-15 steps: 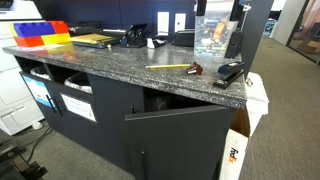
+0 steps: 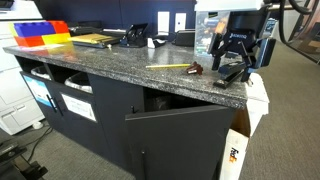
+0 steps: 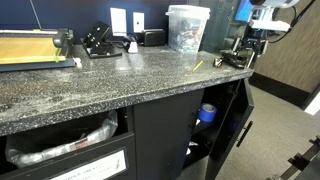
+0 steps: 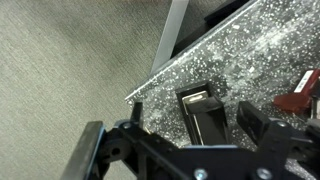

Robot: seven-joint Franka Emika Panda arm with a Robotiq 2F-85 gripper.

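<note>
A black, stapler-like object [image 4: 205, 122] lies on the speckled countertop [image 4: 165, 98] near its corner. In the wrist view it sits between the two spread fingers of my gripper, with gaps showing on both sides. From the first exterior view, the gripper [image 2: 232, 62] hangs pointing down over that same black object [image 2: 231, 74] at the counter's right end. The second exterior view has the gripper [image 3: 246, 48] there too, small and dark against the object. My fingers are open and hold nothing; how high the fingertips are above the counter is hard to tell.
A dark red and black item [image 2: 194, 69] and a yellow pencil [image 2: 168, 66] lie to the left. A clear bin [image 3: 187, 28] stands behind. Below the counter's edge a cabinet door [image 2: 178, 145] hangs open. Counter [image 2: 110, 62] with coloured toy bricks, a tray and black devices on it stretches leftward.
The arm has come down from above the counter's right end to just over the black object. The black object and the items beside it have stayed where they were.
</note>
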